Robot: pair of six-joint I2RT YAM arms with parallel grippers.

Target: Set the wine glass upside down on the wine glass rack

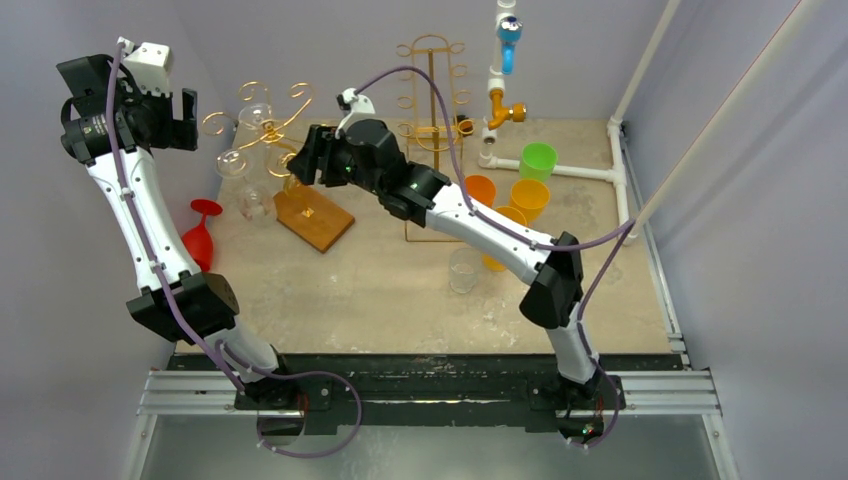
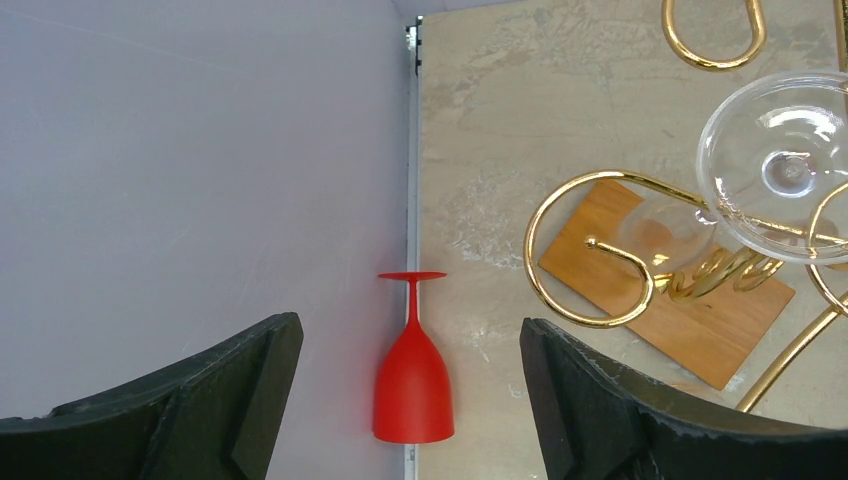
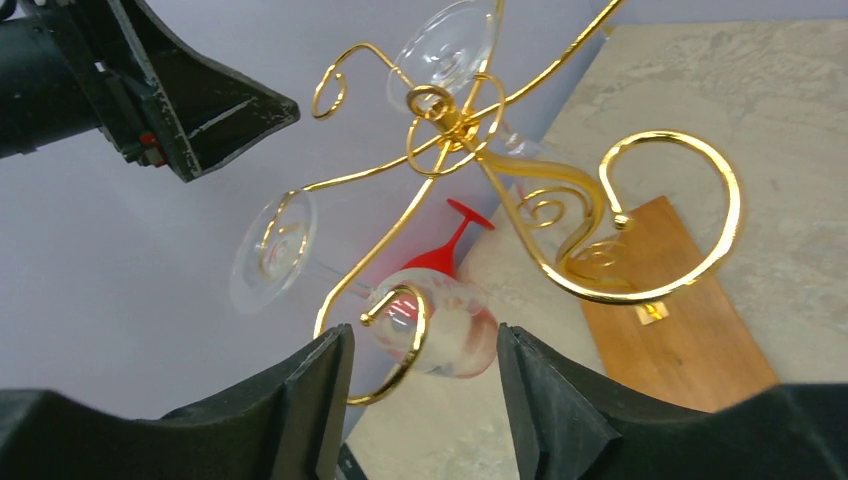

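Observation:
The gold wine glass rack (image 1: 268,132) stands on a wooden base (image 1: 322,222) at the left back, its curled arms spread out. Two clear wine glasses hang upside down in it. One shows its foot (image 3: 275,250) and bowl (image 3: 440,320) in the right wrist view; the other's foot (image 3: 445,50) is farther back. My right gripper (image 1: 300,165) is open just right of the rack, nothing between its fingers. High by the left wall, my left gripper (image 1: 190,120) is open and empty. A red wine glass (image 2: 413,390) lies by that wall.
A second gold rack (image 1: 434,100) stands at the back middle. Orange cups (image 1: 529,198), a green cup (image 1: 538,160) and a clear glass (image 1: 464,271) stand right of centre. White pipes (image 1: 570,172) run behind them. The front-left table is clear.

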